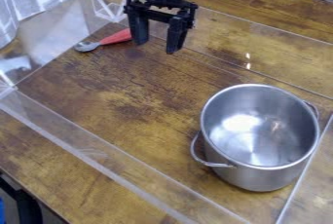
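The black gripper (pixel 156 28) hangs at the top middle, its two fingers spread apart with nothing visible between them. Just left of it, partly behind it, a red-handled utensil (pixel 115 37) with a metal end lies on the wooden surface. A large steel pot (pixel 256 130) with side handles stands at the lower right, well away from the gripper.
The wooden floor of the work area (pixel 117 121) is clear in the middle and lower left. Clear plastic walls run along the left and right sides. A silvery patterned material lies outside at the upper left.
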